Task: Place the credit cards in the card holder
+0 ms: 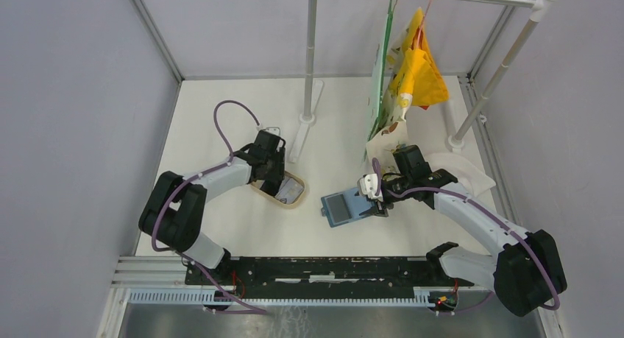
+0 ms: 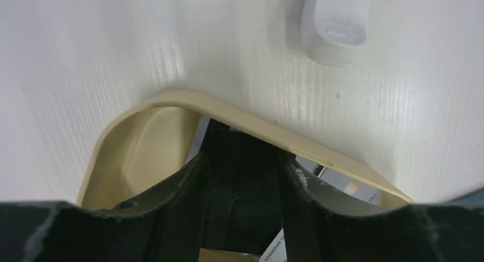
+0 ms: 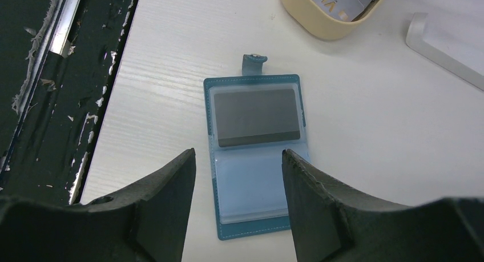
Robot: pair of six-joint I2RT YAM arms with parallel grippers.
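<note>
A shallow beige tray (image 1: 285,206) left of centre holds the cards. In the left wrist view a black card (image 2: 245,188) lies in the tray, over lighter cards (image 2: 275,249). My left gripper is down at the tray, its parted fingers (image 2: 191,188) at either side of the black card; whether they touch it is unclear. The blue card holder (image 1: 342,208) lies unfolded on the table, a grey panel and a pale blue panel (image 3: 251,182) showing. Above the holder my right gripper stands open, nothing between its fingers.
A white rack foot (image 2: 337,33) stands just beyond the tray. Yellow and green bags (image 1: 419,73) hang from the rack at the back right. Bare white table (image 1: 324,238) lies in front of the tray and holder.
</note>
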